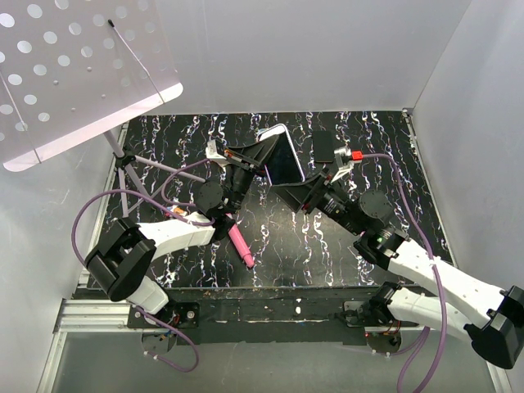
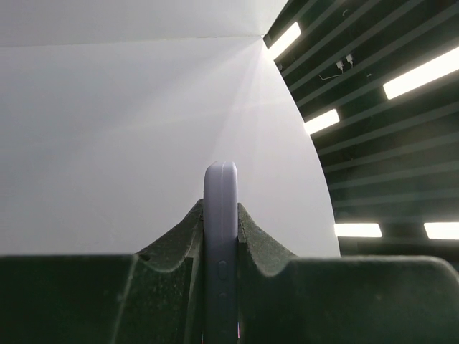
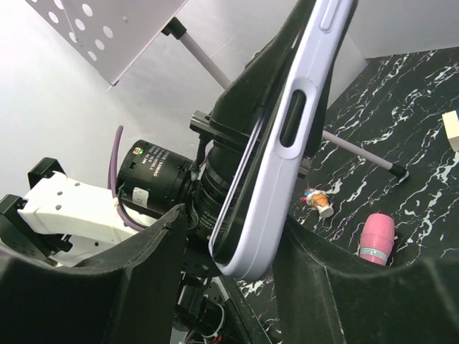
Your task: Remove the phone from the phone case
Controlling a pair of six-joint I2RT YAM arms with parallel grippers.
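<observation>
Above the table, a dark-screened phone in a pale lavender case [image 1: 284, 155] is held tilted. My left gripper [image 1: 267, 149] is shut on its upper left part; the left wrist view shows the case's narrow edge [image 2: 221, 215] between the fingers. At the lower end, my right gripper [image 1: 296, 193] stands part open around the corner. In the right wrist view, the case's rounded corner [image 3: 251, 251] lies between the right fingers, with a long slot in its side wall. Whether either right finger touches it, I cannot tell.
A pink cylinder [image 1: 240, 244] lies on the black marbled table [image 1: 278, 254] below the left arm. A flat black item [image 1: 323, 146] rests at the back. A perforated panel's stand [image 1: 123, 168] rises at left. The table's right side is clear.
</observation>
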